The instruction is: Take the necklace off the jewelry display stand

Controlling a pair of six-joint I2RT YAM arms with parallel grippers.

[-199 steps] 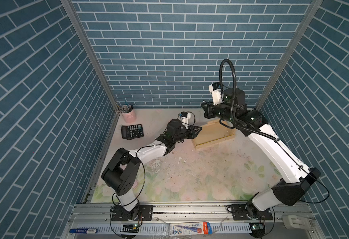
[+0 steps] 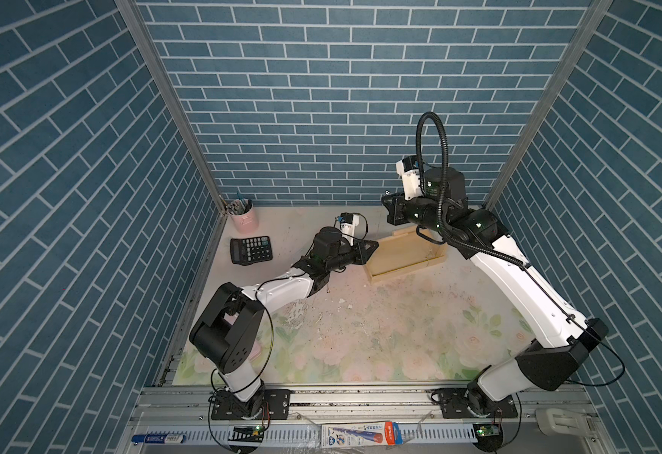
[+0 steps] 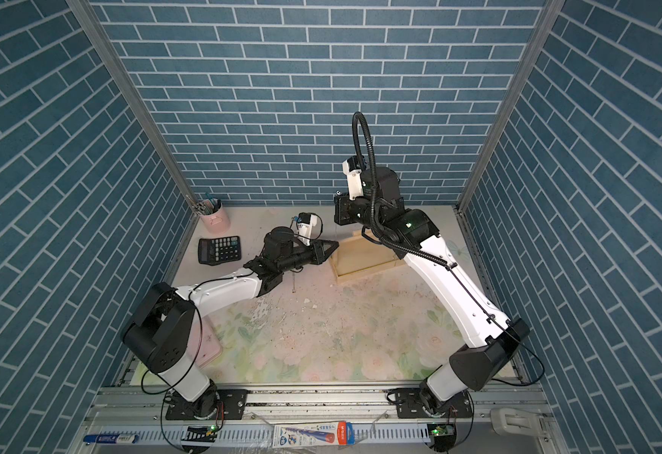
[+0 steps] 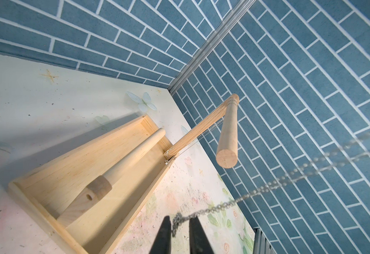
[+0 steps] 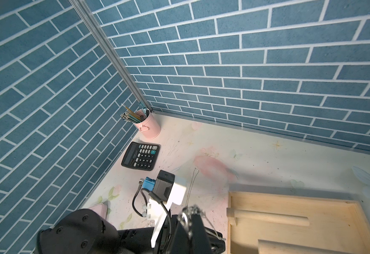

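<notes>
The silver necklace chain (image 4: 252, 193) runs from the upper right edge of the left wrist view down to a bunched end at my left fingertips. My left gripper has its fingers apart, the chain's end hanging at their gap; whether they touch it is unclear. My right gripper is shut, with silver chain (image 5: 193, 210) bunched at its fingertips. It hovers above and right of the left one in the top left view. The wooden display stand has a tray base (image 4: 37, 203), an upright and a round peg (image 4: 227, 139). More chain (image 4: 212, 125) hangs along its upright.
A wooden rod (image 4: 138, 154) juts over the tray. At the back left stand a pink cup (image 2: 245, 219) of pens and a black calculator (image 2: 250, 250). The front of the table is free except for a pink object at the left.
My left gripper has drawn back slightly to the left, and its fingers look closer together than before. The right arm and the stand stay where they were.
</notes>
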